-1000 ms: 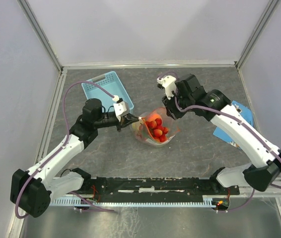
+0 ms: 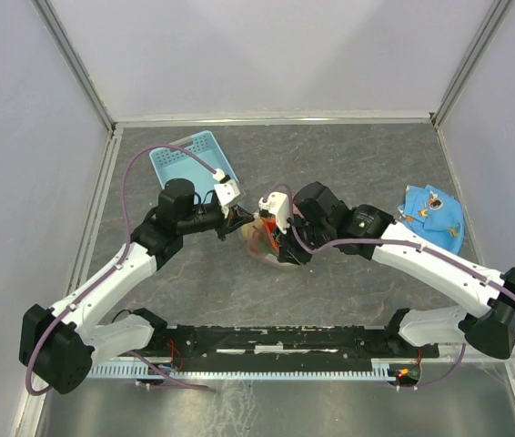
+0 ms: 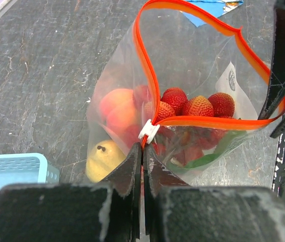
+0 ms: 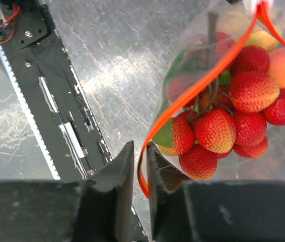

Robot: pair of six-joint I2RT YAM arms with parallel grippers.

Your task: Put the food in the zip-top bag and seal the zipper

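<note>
The clear zip top bag (image 3: 117, 70) stands open-mouthed, its orange zipper (image 3: 203, 121) spread into a loop. Inside lie several lychees (image 4: 253, 91), a peach (image 3: 118, 108) and a yellow pear (image 3: 103, 159). My left gripper is shut on the zipper's end, just below the white slider (image 3: 149, 130). At the opposite end of the mouth, my right gripper has its fingers parted slightly, with the orange strip running between them. From above, the right arm hides much of the bag.
A light blue basket (image 2: 157, 157) stands behind the left arm and looks empty. A folded blue printed cloth (image 2: 432, 214) lies at the far right of the table. Bare grey tabletop (image 2: 348, 150) extends behind the bag, and a black rail (image 2: 267, 350) runs along the front.
My right gripper has come forward and left from behind the bag to the zipper's right end, its fingers drawing closer together. The left gripper has stayed at its end of the zipper.
</note>
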